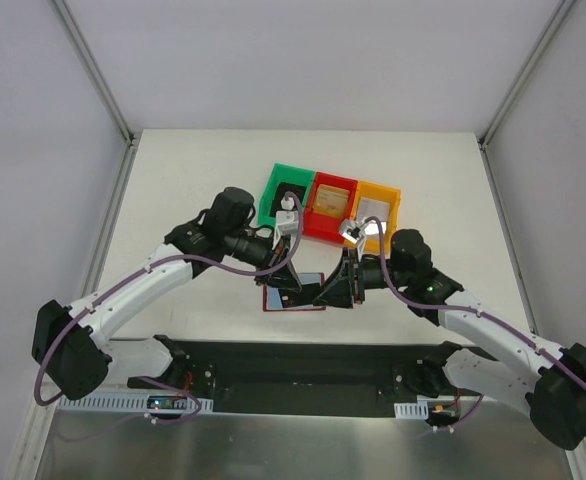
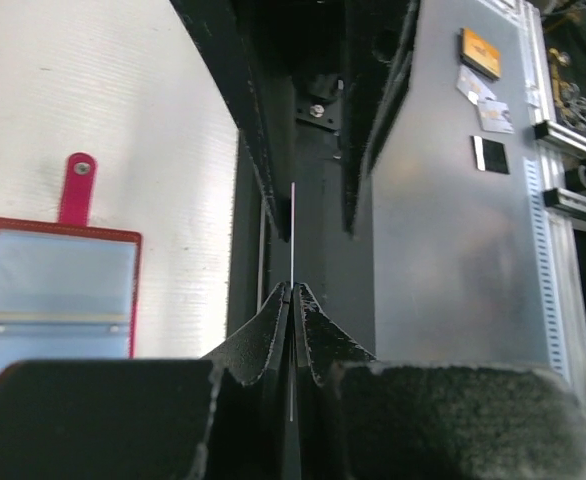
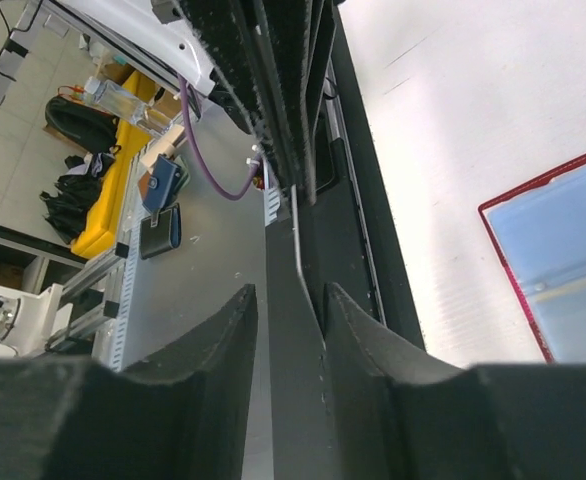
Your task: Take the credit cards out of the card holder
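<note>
In the left wrist view a thin card (image 2: 292,250) stands edge-on, with my left gripper shut on its near end. Around the card's far part, the right gripper's fingers (image 2: 273,190) are spread apart. Seen from the right wrist, the card (image 3: 304,262) leans slightly; my right gripper is open, its right finger close to the card. The red-edged card holder (image 2: 63,270) lies open on the white table, its clear sleeves facing up. From above, both grippers meet over the holder (image 1: 274,298), partly hiding it; the card cannot be made out there.
Behind the arms stand a green box (image 1: 265,203), a red box (image 1: 317,233) and an orange box (image 1: 393,225), side by side. A dark wallet (image 3: 161,231) lies on the grey surface beyond the table edge. White table is clear left and right.
</note>
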